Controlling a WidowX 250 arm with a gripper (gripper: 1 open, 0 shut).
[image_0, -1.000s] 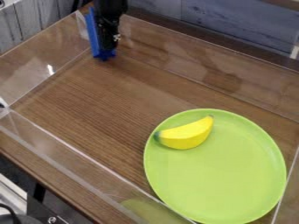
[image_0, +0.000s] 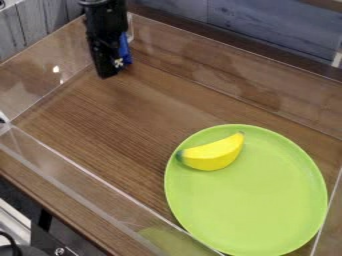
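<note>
The black gripper (image_0: 107, 64) reaches down at the back left of the wooden table, shut, in front of a blue object (image_0: 124, 48) that it partly hides; whether they touch is unclear. A yellow banana (image_0: 214, 152) lies on the upper left of a large green plate (image_0: 247, 215) at the front right.
The middle of the wooden table (image_0: 120, 130) is clear. Transparent edging runs along its left and front, and a grey-blue plank wall (image_0: 261, 35) stands behind it.
The gripper has moved left and lower, now in front of the blue object and covering more of its left side. The banana and plate are unchanged.
</note>
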